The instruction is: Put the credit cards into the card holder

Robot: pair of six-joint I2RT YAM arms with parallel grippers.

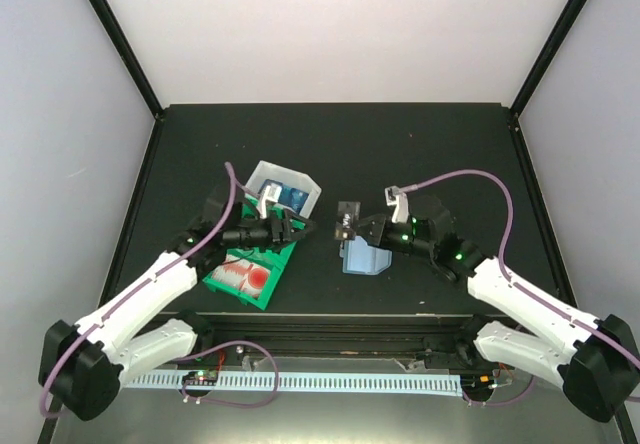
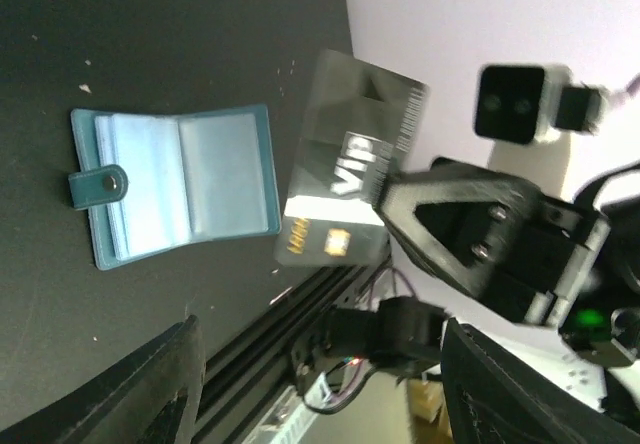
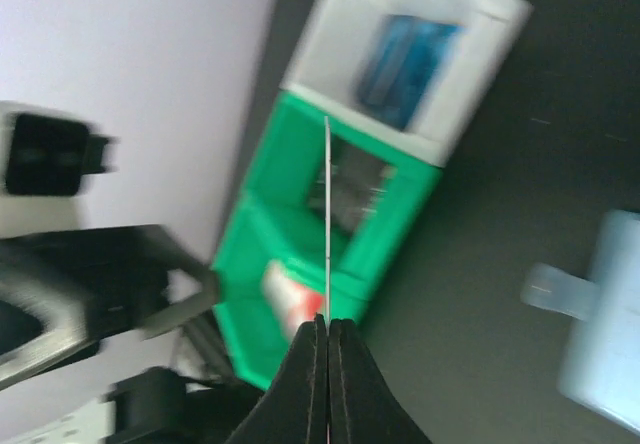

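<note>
A black VIP card [image 1: 346, 219] hangs over the middle of the table, with my right gripper [image 1: 358, 228] shut on one edge of it. The left wrist view shows that card [image 2: 345, 154] tilted and slightly blurred; in the right wrist view it stands edge-on between the closed fingers. My left gripper [image 1: 310, 226] is apart from the card at its left, and its fingers [image 2: 125, 394] are spread with nothing between them. Below the card, the pale blue card holder [image 1: 366, 259] lies unfolded on the table, its strap and snap button [image 2: 97, 186] on the left side.
At the left stands a green compartment box [image 1: 272, 289] containing a red-and-white card [image 1: 242, 276] and a dark card [image 3: 352, 186]. Behind it is a white box [image 1: 305, 180] holding blue cards [image 1: 292, 197]. The table behind both arms is bare.
</note>
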